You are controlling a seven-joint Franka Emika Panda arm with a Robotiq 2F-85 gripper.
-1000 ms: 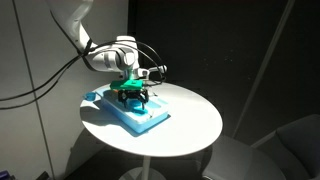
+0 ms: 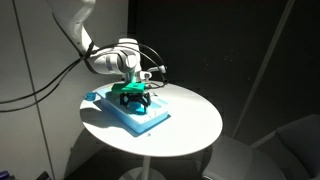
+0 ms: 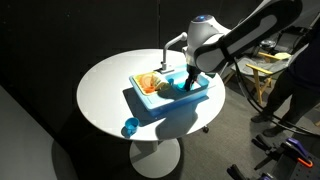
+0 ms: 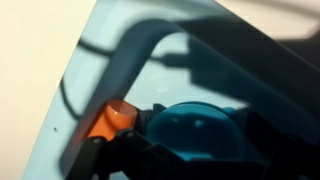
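A light blue tub stands on the round white table. My gripper points down into it with its dark fingers spread; in exterior view 2 the gripper is over the tub's right part. Between the fingers in the wrist view is a round blue cup or bowl, its lower part hidden by the gripper. Left of it lies an orange object against the tub wall. Whether the fingers touch the blue piece cannot be told.
Outside the tub, a blue cup rests near the table's edge. An orange item shows in the tub's left part. The white table has bare room around the tub. Black cables hang along the arm.
My gripper has come slightly lower and to the right in exterior view 1, covering more of the blue in the tub. The tub and the outside cup have stayed put.
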